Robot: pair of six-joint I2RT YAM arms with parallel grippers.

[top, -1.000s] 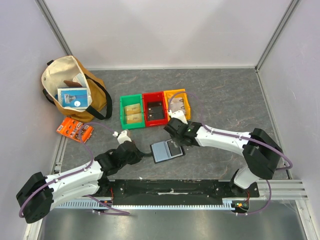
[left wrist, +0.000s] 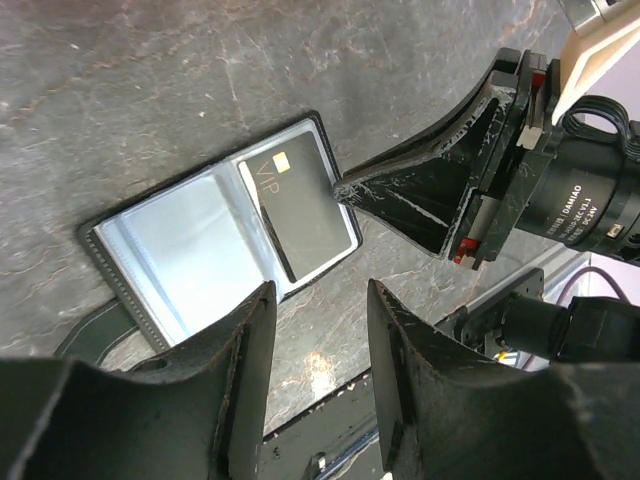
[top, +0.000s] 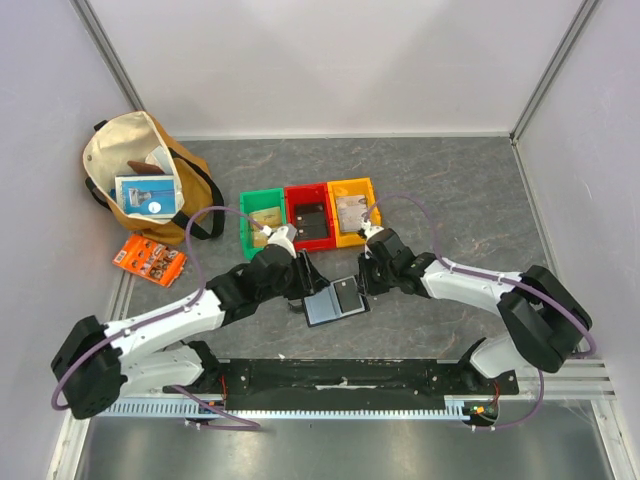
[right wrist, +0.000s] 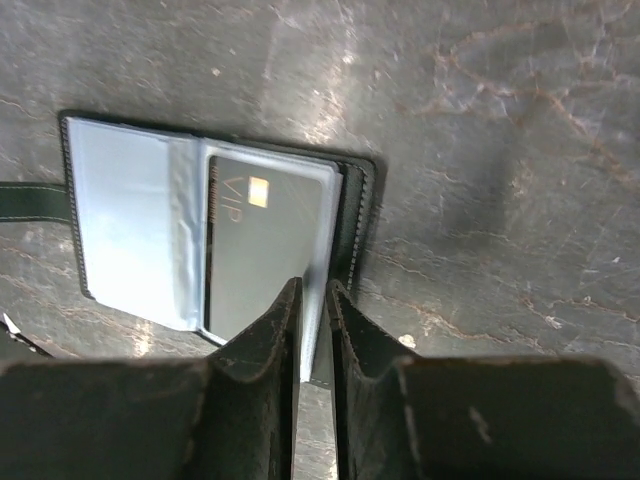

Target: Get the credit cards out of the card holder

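The card holder lies opened flat on the grey surface, a clear sleeve on its left, and on its right a dark card marked VIP in a clear pocket. My left gripper is above the holder, open with nothing between its fingers. My right gripper has its fingertips at the card pocket's right edge, the fingers close together with a narrow gap; whether anything is between them I cannot tell.
Green, red and yellow trays stand behind the holder. A canvas bag and an orange packet lie at the left. The right side of the surface is clear.
My left arm has moved up and rightward over the holder from the lower left. My right gripper has shifted slightly right to the card side's edge.
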